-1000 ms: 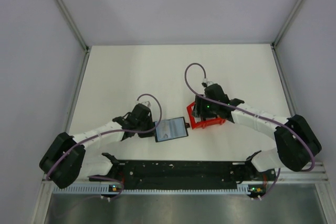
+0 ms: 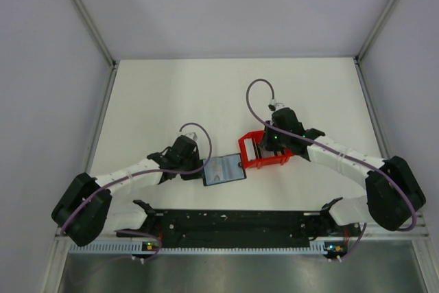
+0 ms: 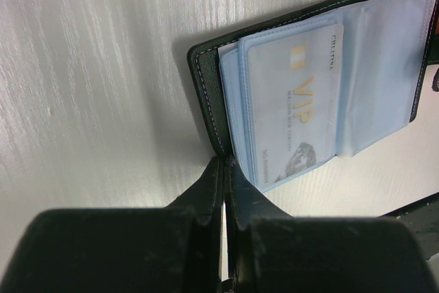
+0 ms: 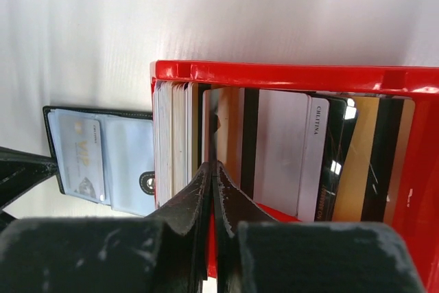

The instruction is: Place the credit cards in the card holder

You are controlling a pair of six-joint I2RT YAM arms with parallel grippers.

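The card holder (image 3: 374,80) lies open on the table, with a VIP card (image 3: 291,104) in one clear sleeve. My left gripper is shut at the holder's near-left corner; whether it pinches the edge is unclear. A red tray (image 4: 274,71) right of the holder holds upright cards (image 4: 274,149) of white, silver, black and gold. My right gripper is shut, its tips among the cards in the tray's left half, with no card clearly between them.
The white table (image 2: 164,94) is clear behind and around the holder and tray. Walls bound it at the back and sides.
My right arm has shifted slightly rightward over the red tray, exposing more of the tray's left part in the top view. My right gripper closed among the upright cards in the tray but caught none of them. The left arm and card holder look unchanged.
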